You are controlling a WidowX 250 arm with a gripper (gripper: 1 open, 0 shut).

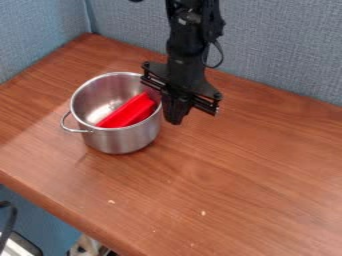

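A steel pot [107,135] with a wire handle on its left stands on the wooden table. A long red object [127,111] lies inside it, partly hidden by the rim. My black gripper [174,111] is over the pot's right rim, its fingertips just outside it; it looks shut, with nothing visible between its fingers.
The wooden table [254,180] is clear to the right and front of the pot. A blue-grey padded wall [281,50] runs along the back, and the table's edge drops off at the lower left.
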